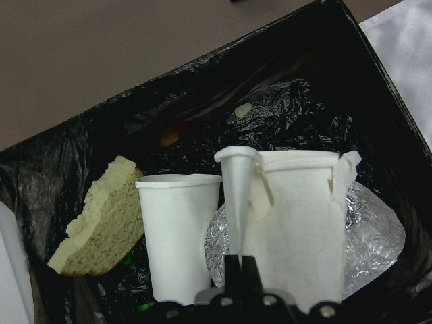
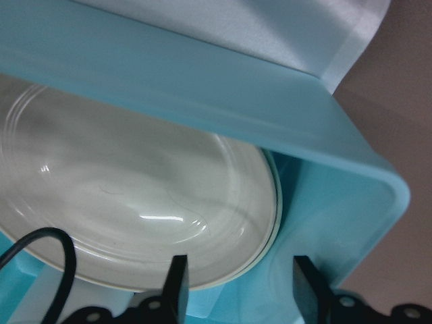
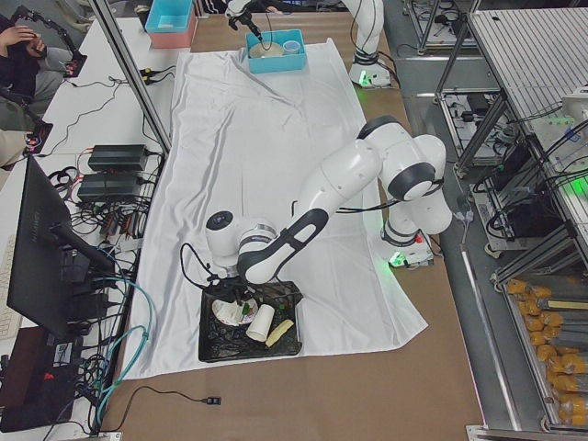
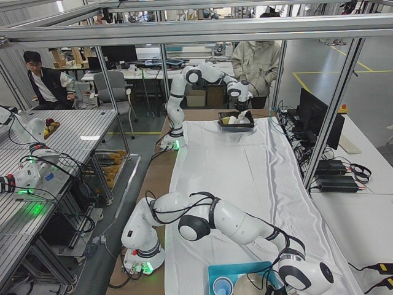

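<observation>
My left gripper is over the black bag-lined tray (image 3: pixel 209 342), shut on a torn white paper cup (image 1: pixel 293 223). Below it in the left wrist view lie an upright-looking white cup (image 1: pixel 174 239), a piece of bread (image 1: pixel 101 223) and crumpled foil (image 1: pixel 371 243). My right gripper is open above the blue bin (image 2: pixel 337 216), which holds a pale oval dish (image 2: pixel 128 182); a blue cup (image 4: pixel 222 286) also shows in the bin in the camera right view.
White cloth (image 3: pixel 257 138) covers the middle of the table and is clear between bin and tray. Brown tabletop (image 3: pixel 322 395) borders it. A monitor (image 3: pixel 46 257) and cables stand along the left side.
</observation>
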